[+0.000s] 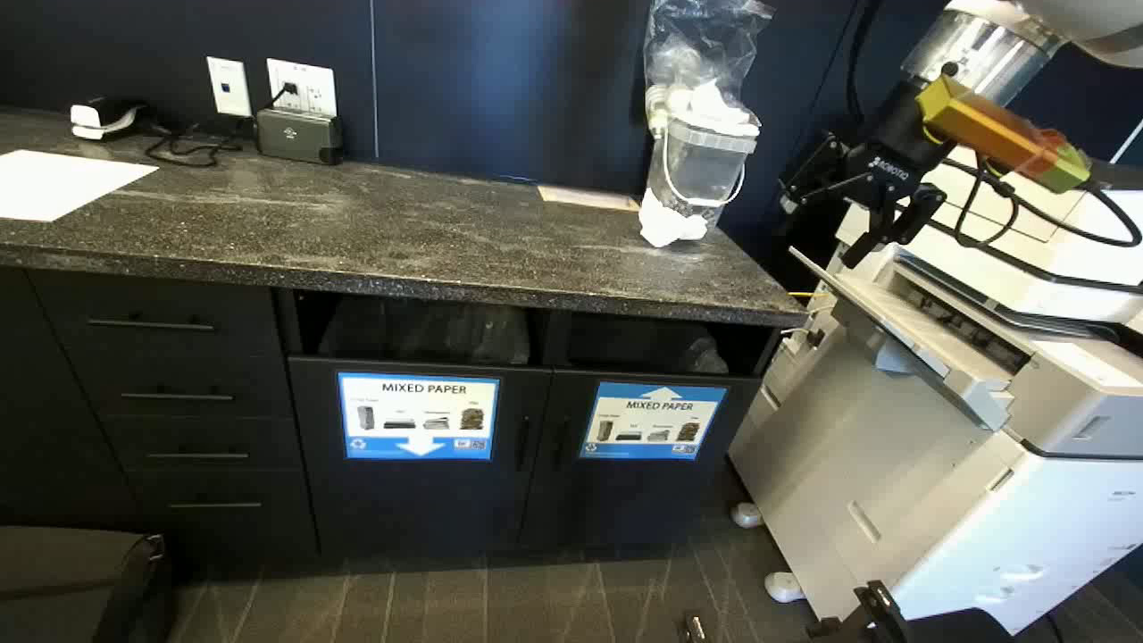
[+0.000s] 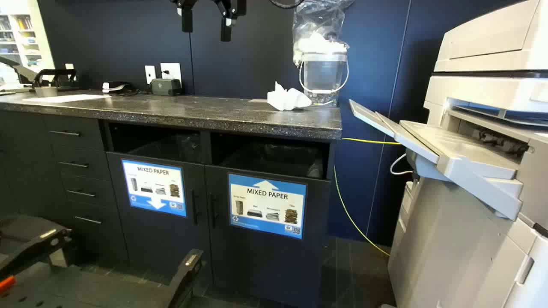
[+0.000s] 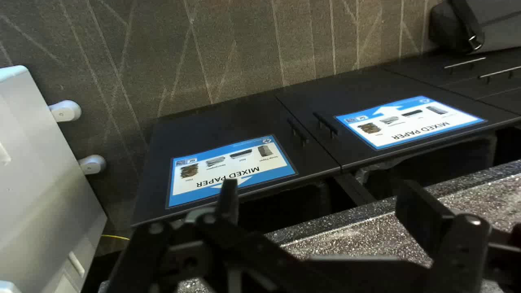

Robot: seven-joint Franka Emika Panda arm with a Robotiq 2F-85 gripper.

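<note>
My gripper (image 1: 833,230) is open, with nothing between its fingers. Exterior view 2 shows the gripper (image 2: 206,31) high above the countertop, at the top edge of the frame. From the wrist camera, the two fingers (image 3: 227,201) stand wide apart over the counter's front edge. On the counter's right end, a clear bucket (image 2: 322,72) with a white handle is topped by white crumpled material and a clear plastic bag (image 2: 321,20). Crumpled white paper (image 2: 287,97) lies just left of the bucket, and my gripper is well apart from both.
Two open bin slots sit under the counter (image 1: 429,230), above doors with "MIXED PAPER" signs (image 1: 419,417). A white printer (image 1: 889,450) stands to the right, its tray sticking out. A white sheet (image 1: 64,184) and a dark box (image 1: 299,136) lie farther left. Mid-counter is clear.
</note>
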